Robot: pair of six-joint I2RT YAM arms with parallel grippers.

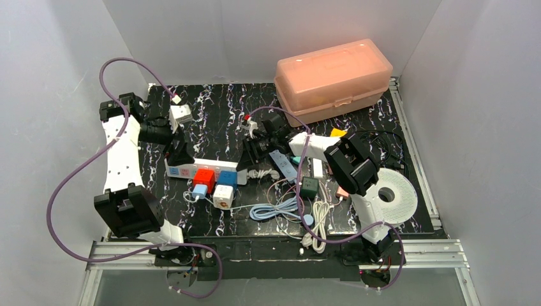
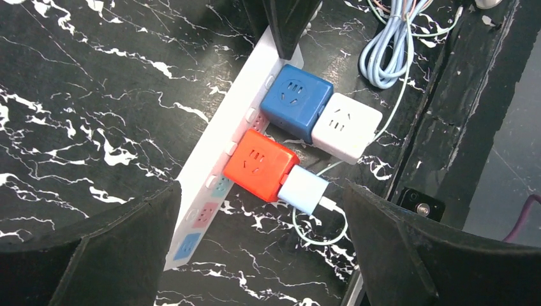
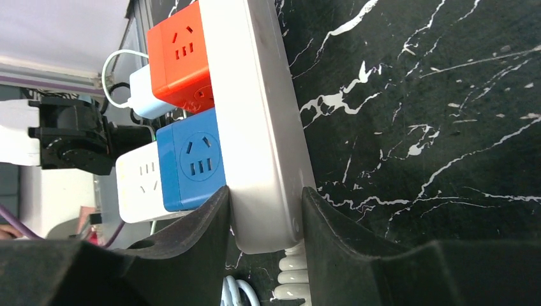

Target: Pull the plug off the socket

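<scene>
A white power strip [image 1: 214, 166] carries a red plug adapter [image 2: 258, 162] with a light-blue charger [image 2: 303, 190] on it, and a blue adapter [image 2: 296, 102] with a white cube [image 2: 344, 127] beside it. My right gripper is at the strip's right end, its fingers either side of that end; whether they grip it firmly is unclear. My left gripper stands open above the strip's left part, nothing between its fingers.
Coiled cables [image 1: 271, 210], several other adapters and a white tape roll [image 1: 399, 194] crowd the right side. A pink box [image 1: 332, 76] stands at back right. The back left table is clear.
</scene>
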